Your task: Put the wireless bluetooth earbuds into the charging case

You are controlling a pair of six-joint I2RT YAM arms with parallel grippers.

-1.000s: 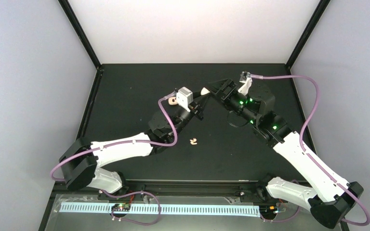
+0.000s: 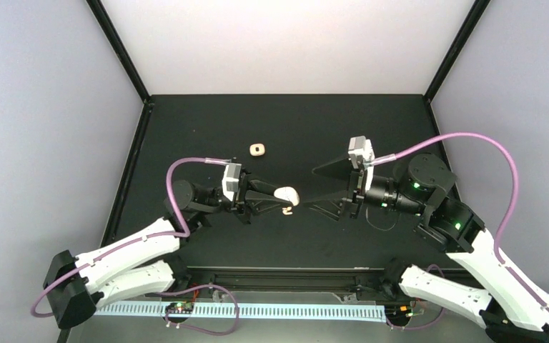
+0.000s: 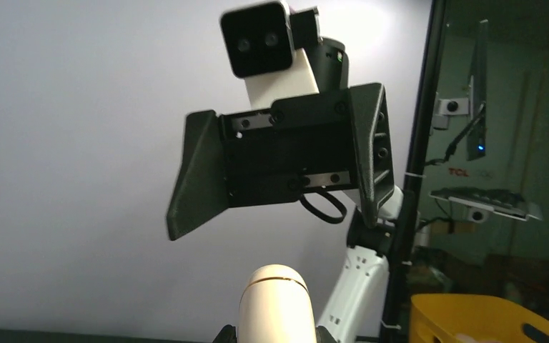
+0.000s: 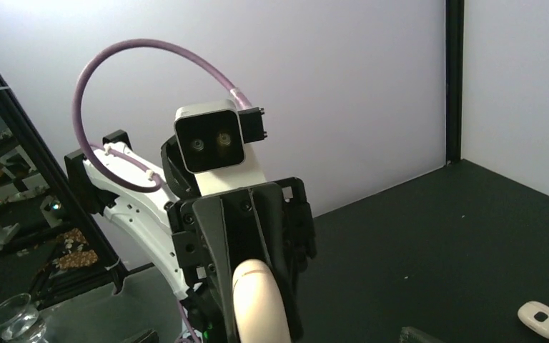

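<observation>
My left gripper (image 2: 284,196) is shut on the rounded cream charging case (image 2: 287,194), which is held above the black table. A thin seam crosses the case (image 3: 277,311) near its tip in the left wrist view, and its lid looks closed. The small cream earbuds (image 2: 287,211) lie on the table mid-board, partly hidden beneath the case from above. Facing the case from the right, my right gripper (image 2: 309,187) stands open with nothing between its fingers. In the right wrist view the case (image 4: 259,304) rises between the left fingers.
A small cream rounded-square object with a dark centre (image 2: 257,150) lies farther back on the table. Most of the black table (image 2: 207,128) around it is bare. A yellow basket (image 3: 479,318) shows outside the work area.
The grippers were closer together a second ago. My left gripper has since brought the case forward and left, over the earbuds; the right one has opened and come alongside it.
</observation>
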